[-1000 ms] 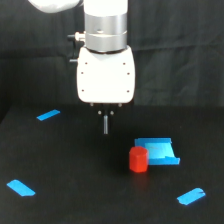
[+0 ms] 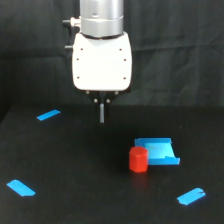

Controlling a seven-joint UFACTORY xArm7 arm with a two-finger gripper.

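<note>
My gripper (image 2: 101, 121) hangs from the white hand at the upper middle of the camera view, pointing down over the black table. Its fingers look drawn together into one narrow strip, and nothing shows between them. To the lower right, well apart from the gripper, a red block (image 2: 138, 159) stands at the front left of a small blue tray (image 2: 163, 153). It covers part of the tray's near left side; whether it stands inside the tray or just in front of it, I cannot tell.
Flat blue pieces lie around: one piece (image 2: 48, 115) far left, another piece (image 2: 21, 188) near left, a third piece (image 2: 191, 196) near right. The table's middle and front are bare black. A dark curtain (image 2: 170, 60) closes off the back.
The hand and gripper have risen and shifted slightly left. The red block, the tray and the blue pieces lie as before.
</note>
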